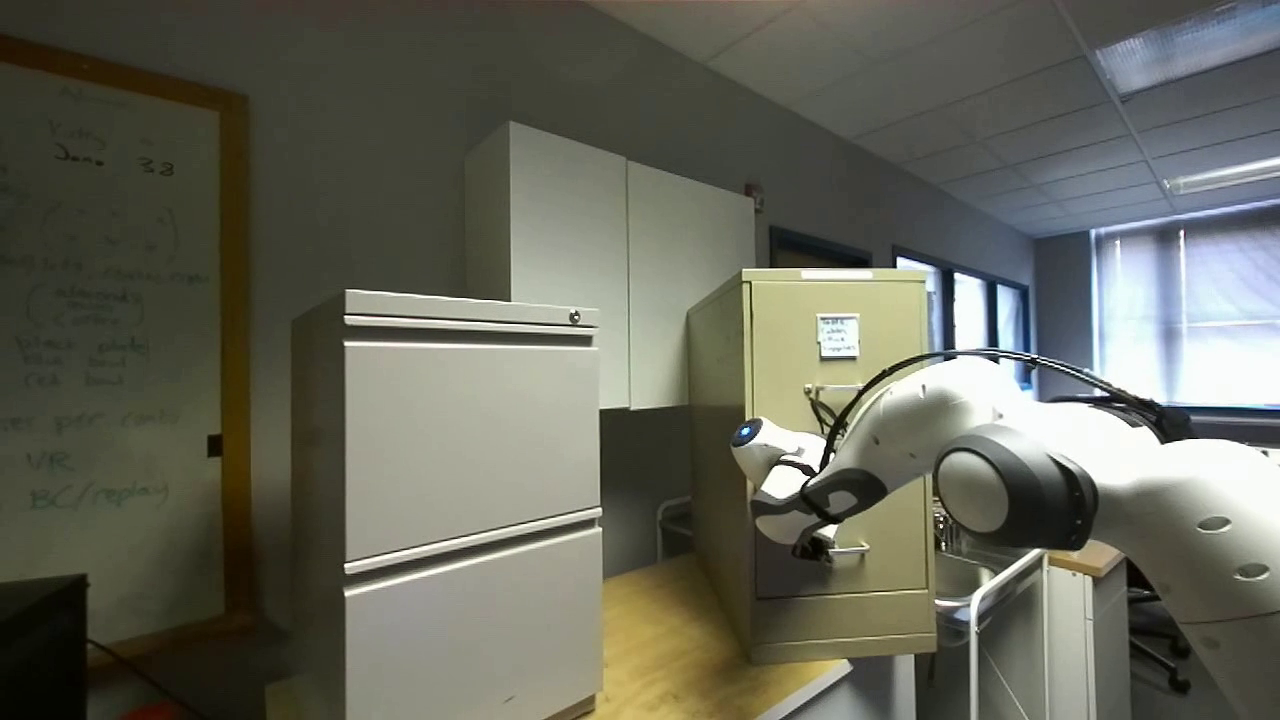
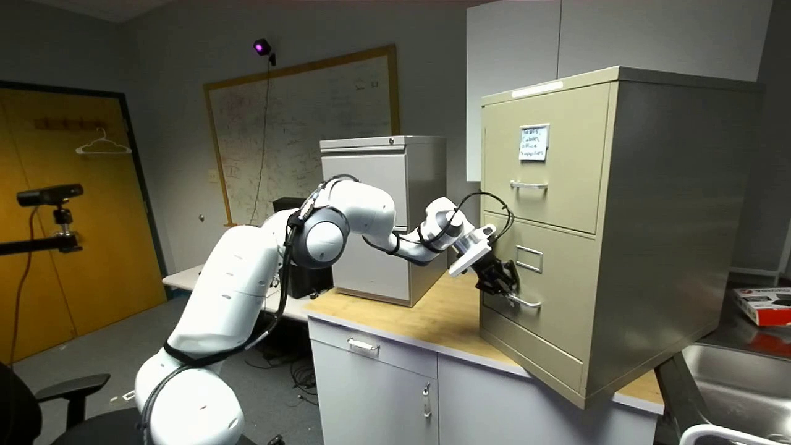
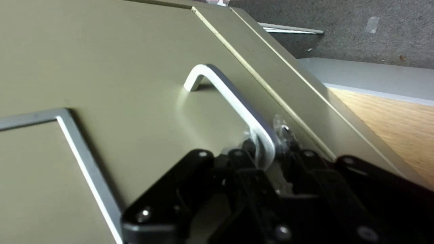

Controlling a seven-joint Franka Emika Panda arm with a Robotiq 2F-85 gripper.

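Note:
The silver handle (image 3: 240, 105) of the beige cabinet's lower drawer (image 3: 134, 73) runs into my gripper in the wrist view. One clear-wrapped fingertip lies on each side of the handle's near end, and the fingers are shut on it. From the second exterior view, my gripper (image 2: 510, 289) meets the handle (image 2: 528, 301) at its left end, leaving the right part bare. The lower drawer (image 2: 549, 296) sits flush with the cabinet front. In the first exterior view, the handle (image 1: 852, 548) shows just right of the gripper, whose fingers are small and dark there.
Above is the upper drawer (image 2: 545, 156) with its own handle (image 2: 528, 185). A grey cabinet (image 1: 474, 456) stands to the left on the wooden counter (image 2: 452, 311). A sink (image 2: 738, 385) lies at the right. Open floor (image 2: 96, 348) extends in front.

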